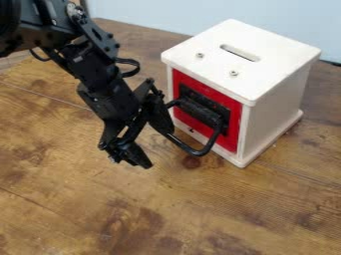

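Note:
A white wooden box with a slotted top stands at the right, its red front panel facing left. A black latch or hinged fitting is mounted on that panel, with a curved black bar in front of it. The black gripper hangs low just left of the box, fingers angled down toward the wooden table. Whether its fingers are open or shut is hard to make out against the dark body, and the curved bar partly overlaps the arm.
The wooden table is clear in the foreground and at the left. A pale wall stands behind the box at the back.

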